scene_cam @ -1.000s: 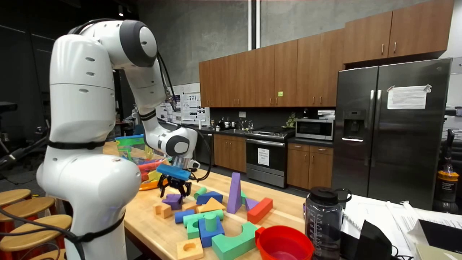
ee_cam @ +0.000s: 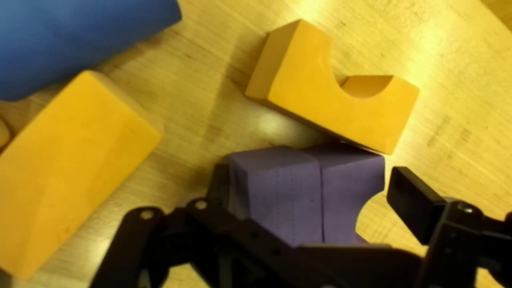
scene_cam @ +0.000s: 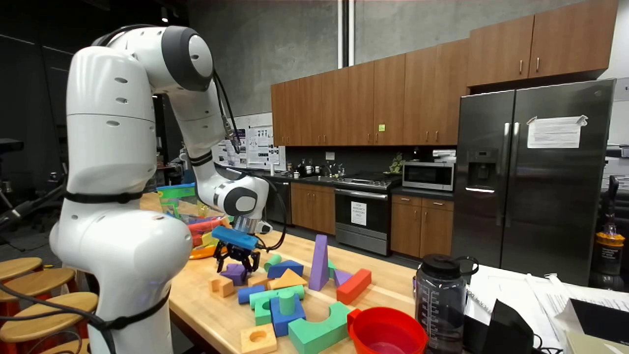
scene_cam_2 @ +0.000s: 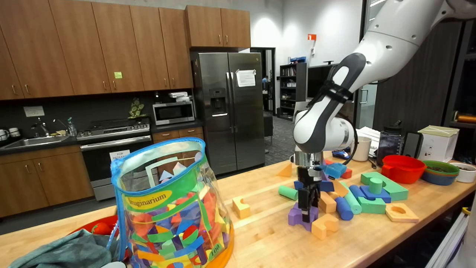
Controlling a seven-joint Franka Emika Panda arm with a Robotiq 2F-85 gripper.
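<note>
Purple blocks (ee_cam: 288, 201) fill the space between my fingers in the wrist view: a squarish piece on the left and a part with a rounded cutout on the right, split by a dark seam. My gripper is open around them, a visible gap separating the right fingertip (ee_cam: 415, 201) from the purple side. The left fingertip is close to the purple edge; whether it touches I cannot tell. In exterior view 2, the gripper (scene_cam_2: 308, 214) is down at the purple block (scene_cam_2: 295, 215). An orange notched block (ee_cam: 336, 91) lies right beside the purple.
An orange block (ee_cam: 72, 173) and a blue cylinder (ee_cam: 81, 38) lie close to the left finger. Several more blocks, including a green arch (scene_cam: 321, 330), crowd the table near a red cup (scene_cam: 386, 333). A clear block bag (scene_cam_2: 171, 196) stands apart; bare tabletop lies between.
My gripper has come down slightly, its fingers now lower around the purple block. The blocks on the table look unmoved.
</note>
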